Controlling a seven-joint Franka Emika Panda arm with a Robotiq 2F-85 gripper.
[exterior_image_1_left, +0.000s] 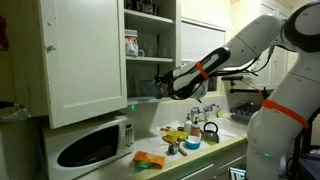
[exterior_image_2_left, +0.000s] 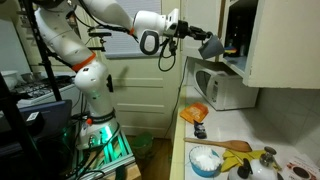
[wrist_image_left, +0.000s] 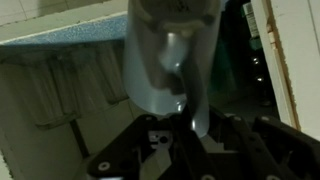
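Note:
A grey mug (exterior_image_2_left: 211, 47) hangs tilted at the end of my gripper (exterior_image_2_left: 196, 35), just outside the open cabinet. In the wrist view the mug (wrist_image_left: 165, 75) fills the upper middle, its handle (wrist_image_left: 192, 80) pointing down to my gripper, which is shut on that handle. From the first exterior side, my gripper (exterior_image_1_left: 168, 77) is at the cabinet's lowest open shelf; the mug is hard to make out there against the dark compartment. The fingertips are dim in the wrist view.
Mugs (exterior_image_1_left: 131, 45) stand on the shelf above. Clear glasses (wrist_image_left: 60, 85) show beside the held mug. The open cabinet door (exterior_image_1_left: 88, 60) and white microwave (exterior_image_1_left: 92, 146) are close by. An orange packet (exterior_image_1_left: 150, 159), a kettle (exterior_image_1_left: 210, 132) and a blue bowl (exterior_image_2_left: 205, 160) occupy the counter.

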